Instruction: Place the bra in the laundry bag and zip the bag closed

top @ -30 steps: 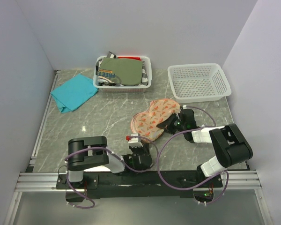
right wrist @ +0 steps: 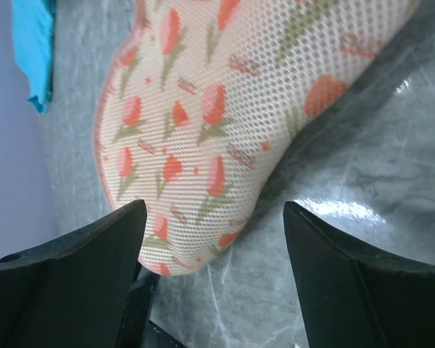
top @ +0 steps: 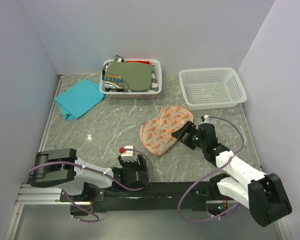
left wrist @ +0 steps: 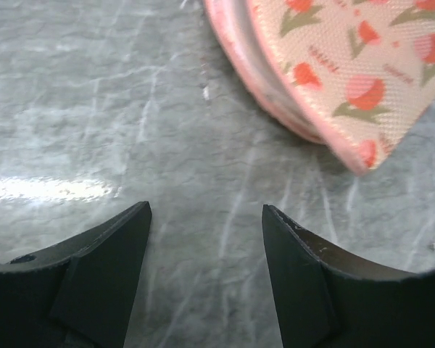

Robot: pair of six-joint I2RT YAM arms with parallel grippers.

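Note:
A heart-shaped laundry bag [top: 160, 131] with orange tulips on cream mesh lies on the marble table. In the left wrist view its pink-edged tip [left wrist: 355, 94] is up and to the right of my left gripper, which is open with nothing between its fingers. My right gripper is open over the bag's edge, with the mesh [right wrist: 188, 145] lying below and ahead of its fingers. In the top view my left arm is low at the front, left of the bag. No bra can be made out.
A white basket [top: 156, 87] of folded clothes stands at the back, an empty white basket [top: 212, 102] at the back right. A turquoise cloth [top: 79, 97] lies at the left. The table's middle left is clear.
Both arms have moved away from the bag: the left toward the left and front, the right toward the right and front. The bag has stayed about where it was.

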